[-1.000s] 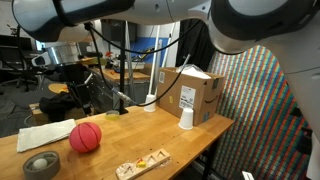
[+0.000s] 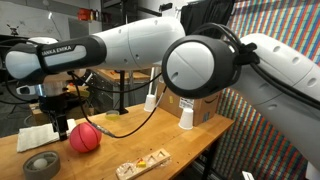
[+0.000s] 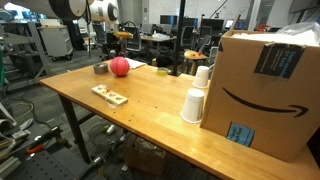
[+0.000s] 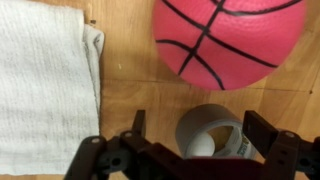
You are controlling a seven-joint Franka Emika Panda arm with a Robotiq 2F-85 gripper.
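A grey roll of tape (image 2: 41,166) lies flat at the table's near left in exterior view 1, with a red ball (image 2: 85,138) just behind and to its right. My gripper (image 2: 62,130) hangs near the ball's left side. From the wrist view, the gripper is open, its dark fingers wide apart. Below, the roll (image 4: 188,127) shows between them, with a small white round thing (image 4: 202,147) seen inside its ring. The black-lined red ball (image 4: 228,35) fills the upper part of this view, ahead of the fingers.
A white folded cloth (image 4: 45,90) lies behind the roll. A wooden block with markings (image 3: 110,95) sits near the table's front edge. White cups (image 3: 192,105) and a large cardboard box (image 3: 262,95) stand at the other end. Much of the middle tabletop is bare.
In exterior view 1 my gripper has come down and to the left, past the ball's top toward the roll. The ball, roll and cloth look unmoved.
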